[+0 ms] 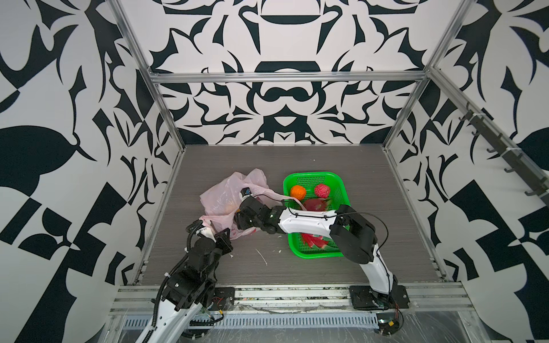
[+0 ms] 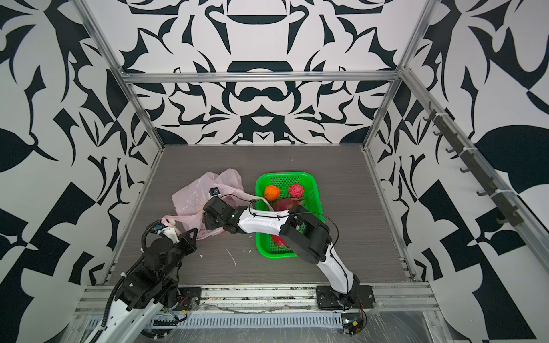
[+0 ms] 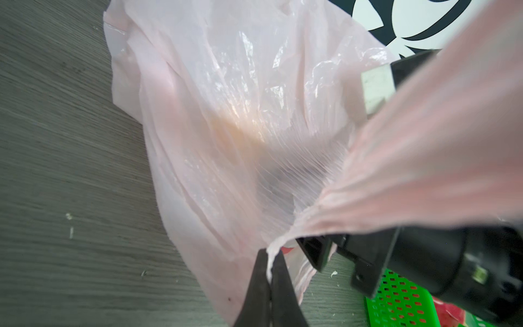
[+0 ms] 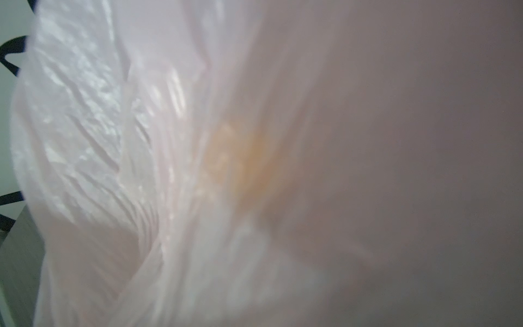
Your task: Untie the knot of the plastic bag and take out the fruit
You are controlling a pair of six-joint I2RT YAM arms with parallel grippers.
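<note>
A pink plastic bag [image 1: 226, 194] lies crumpled on the table, a yellowish shape showing faintly through it in both wrist views. My left gripper is shut on a thin twisted strand of the bag at its near end. My right gripper [image 1: 240, 217] reaches into the bag's opening from the right; its fingertips are hidden and its camera sees mostly blurred plastic, so whether it is open or shut is unclear. A green basket [image 1: 313, 176] holds an orange [image 1: 298, 192], a pink fruit [image 1: 322, 190] and dragon fruits [image 1: 314, 241], partly under my right arm.
The dark table [image 1: 188, 257] is clear behind the bag and basket and in front of them, apart from small white scraps. Patterned walls and metal rails enclose the workspace; my right arm spans over the basket.
</note>
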